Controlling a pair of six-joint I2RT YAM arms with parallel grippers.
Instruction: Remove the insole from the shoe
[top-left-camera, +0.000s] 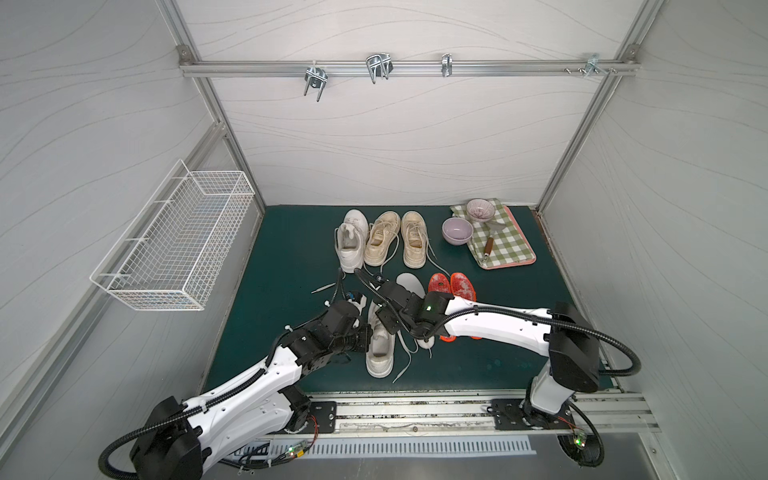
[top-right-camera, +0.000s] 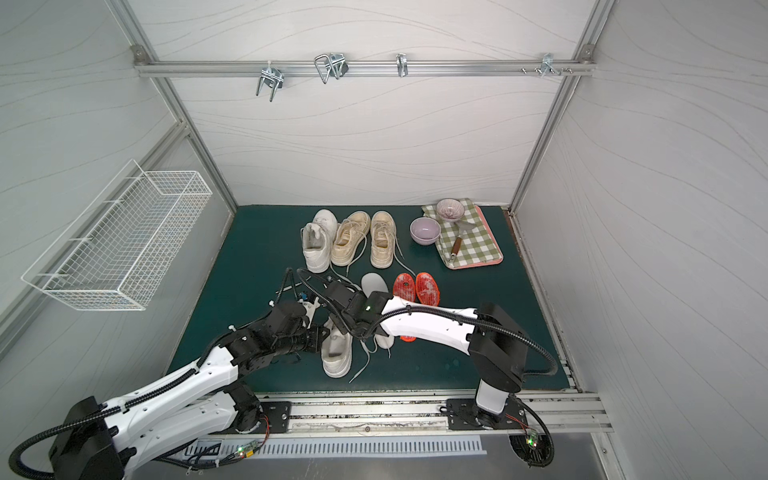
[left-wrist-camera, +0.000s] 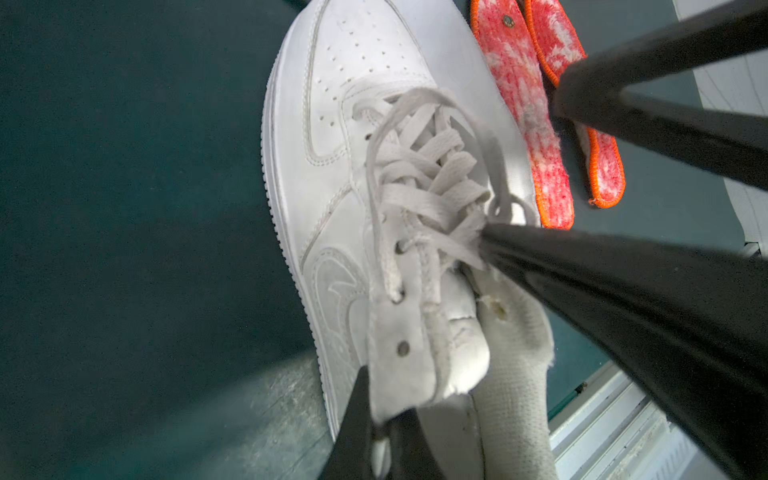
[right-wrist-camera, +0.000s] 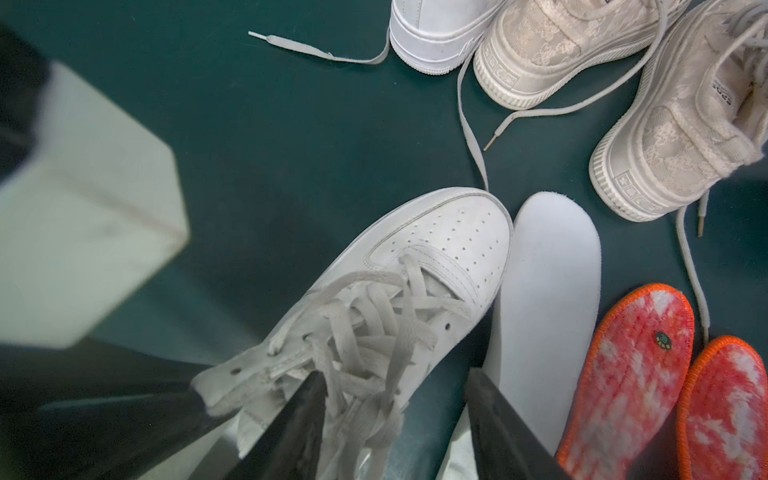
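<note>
A white sneaker (left-wrist-camera: 336, 216) lies front centre, laces (right-wrist-camera: 360, 328) loosely crossed, its opening toward the front edge in both top views. Its insole cannot be clearly told apart inside. My left gripper is shut low at the shoe's collar; whether anything thin is between its fingers is unclear. My right gripper is open, hovering over the laces, its fingers either side of them. A white insole (right-wrist-camera: 552, 264) lies right of the shoe, beside two red insoles (right-wrist-camera: 632, 360).
Three other shoes (top-left-camera: 382, 236) stand along the back. A tray (top-left-camera: 520, 256) with cloth and two bowls is at back right, a wire basket (top-left-camera: 144, 296) on the left wall. The mat's left side is clear.
</note>
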